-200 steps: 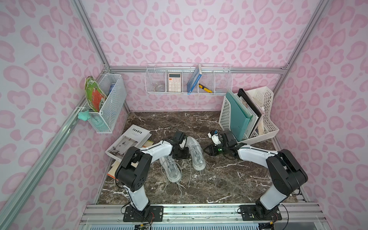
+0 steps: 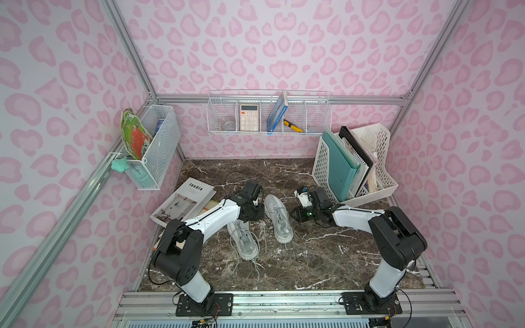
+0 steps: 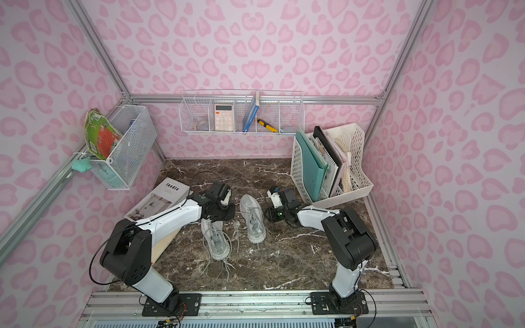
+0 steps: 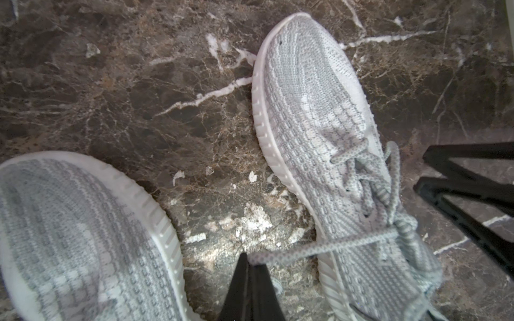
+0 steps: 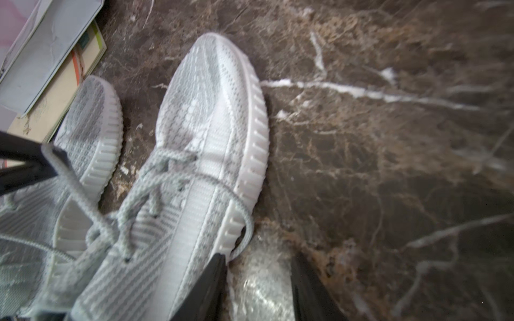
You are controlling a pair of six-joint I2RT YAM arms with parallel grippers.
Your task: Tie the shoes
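Two grey knit sneakers lie on the dark marble table, the left shoe (image 2: 245,243) and the right shoe (image 2: 280,221). In the left wrist view, my left gripper is shut on a lace (image 4: 321,246) that stretches across to the right shoe's lacing. My right gripper stands part open beside the right shoe's outer side, next to a hanging lace loop (image 5: 243,224). Nothing shows held between its fingers. The right shoe's other laces lie tangled on its top.
Books and a magazine (image 2: 183,199) lie at the left. A white file holder (image 2: 385,188) with folders stands at the back right, close behind my right arm. Wire baskets hang on the walls. Table space is clear at the front right.
My left gripper has moved left and slightly up in the top view, away from the right shoe. My right gripper has shifted slightly left toward that shoe.
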